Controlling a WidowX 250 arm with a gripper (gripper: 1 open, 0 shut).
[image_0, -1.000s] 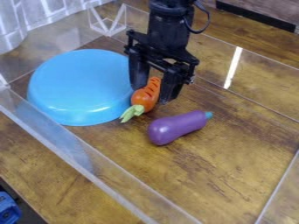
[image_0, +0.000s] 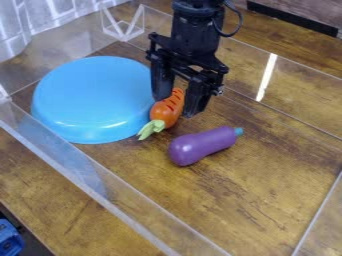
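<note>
The black gripper (image_0: 182, 92) hangs over an orange toy carrot (image_0: 166, 112) with a pale green top, its two fingers either side of the carrot's upper part and apart from each other. Whether it grips the carrot cannot be told. A purple toy eggplant (image_0: 203, 146) lies to the right and nearer. A blue round plate or lid (image_0: 87, 100) sits left of the carrot.
The wooden surface (image_0: 254, 200) is clear at the right and front. A clear plastic wall crosses the lower left, with a blue object (image_0: 8, 240) in the corner beyond it. White material lies at the top left.
</note>
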